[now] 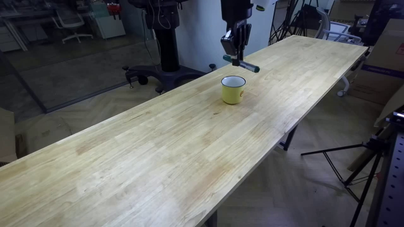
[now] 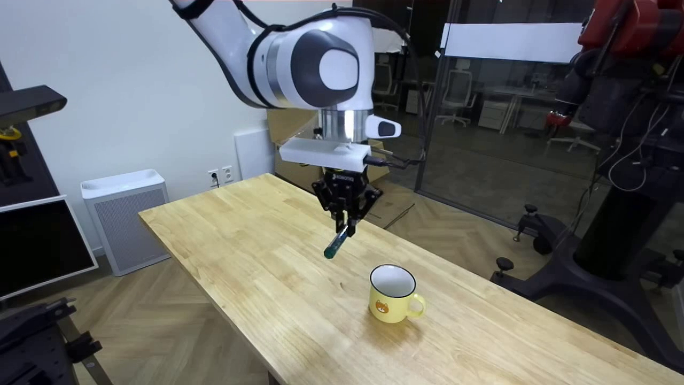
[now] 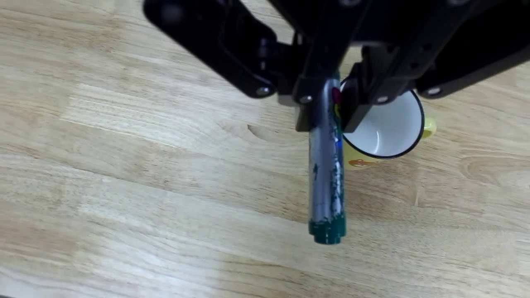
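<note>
My gripper (image 1: 236,63) is shut on a silver marker (image 3: 326,164) with green ends, gripped around its body. In the wrist view the marker's green end (image 3: 328,229) sticks out well past the fingers; its other end is mostly hidden behind them. The marker lies near level, a little tilted, in the air clear of the table. A yellow mug (image 2: 389,307) with a white inside, dark rim and small orange animal picture stands upright on the table. It looks empty in the wrist view, where the fingers (image 3: 357,106) cover part of its rim. The gripper hangs higher than the mug.
The long wooden table (image 1: 159,159) is otherwise bare, with wide free room around the mug. The mug's handle (image 2: 417,305) points right in the second exterior view. A dark wheeled stand (image 1: 166,77) is beyond the table's far edge.
</note>
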